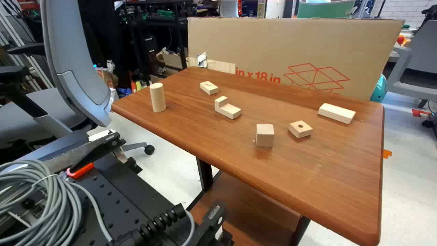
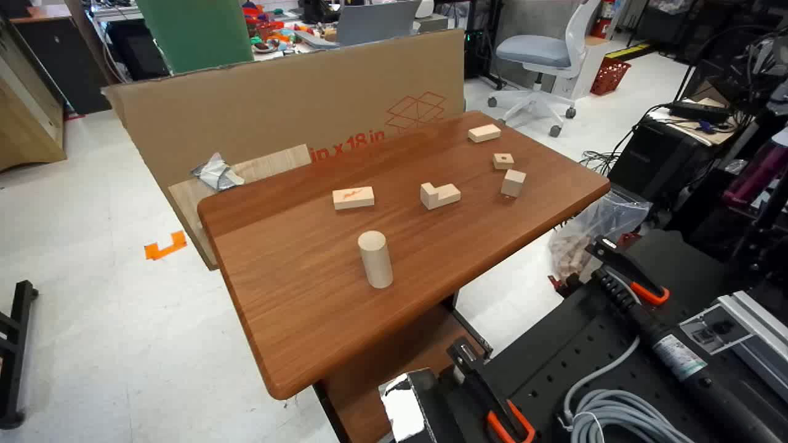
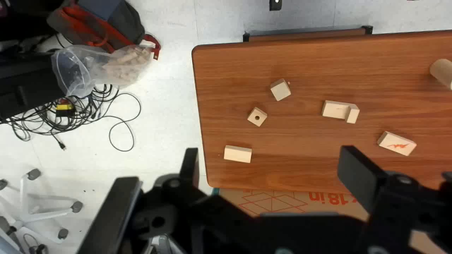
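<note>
My gripper hangs high above the table with its fingers wide open and nothing between them; neither exterior view shows it. Pale wooden pieces lie spread over the brown tabletop. A tall cylinder [image 2: 376, 259] stands upright near one end. A flat block with an orange mark [image 2: 353, 198] and an L-shaped block [image 1: 227, 108] lie apart from each other. Toward the other end are a plain cube [image 1: 265, 135], a small square block with a hole [image 1: 300, 129] and a plain rectangular block [image 1: 336, 113]. None of the pieces touch.
A cardboard sheet [image 1: 262, 45] stands along the table's back edge. Beside the front edge is a black cart [image 2: 561, 369] with cables and clamps. Wide stretches of the tabletop [image 2: 288, 273] are bare. A grey chair [image 1: 78, 61] is close to the cylinder's end.
</note>
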